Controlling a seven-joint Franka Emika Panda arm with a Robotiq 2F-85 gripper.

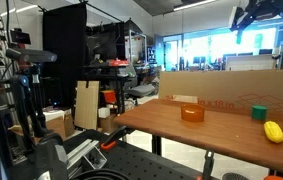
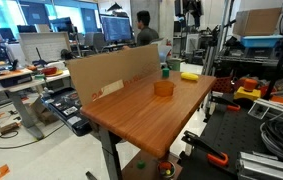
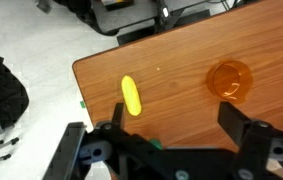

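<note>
My gripper stands open high above the table, with its dark fingers [image 3: 69, 152] spread wide and nothing held between them. Below it in the wrist view, a yellow, elongated object [image 3: 131, 95] lies left of centre. An orange-brown bowl [image 3: 229, 80] sits to the right. Only a small part of the green cup [image 3: 156, 143] shows near the lower edge. In exterior view 1, the yellow object [image 1: 273, 131] lies at the table's right end, the green cup [image 1: 259, 112] stands behind it, and the bowl [image 1: 192, 113] is nearer the middle.
The wooden table [image 2: 146, 118] has broad bare areas around these objects. A brown cardboard panel [image 2: 116, 75] stands upright along one long side. Cables and dark equipment [image 2: 261, 130] lie on the robot's side. A person [image 2: 146, 32] is in the background behind the panel.
</note>
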